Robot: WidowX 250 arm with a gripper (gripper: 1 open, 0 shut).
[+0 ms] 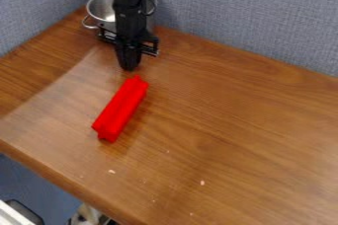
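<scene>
My black gripper [129,49] is low at the back left of the wooden table, its fingers pointing down, in front of a steel pot [101,8] with wire handles, which it and the arm partly hide. Whether anything is between the fingertips is hidden or too dark to tell. A red elongated block [121,109] lies diagonally on the table nearer the camera, apart from the gripper.
Grey padded walls [244,17] line the back and left. The wooden table [244,140] is bare across the middle and right. Its front-left edge drops to a dark gap.
</scene>
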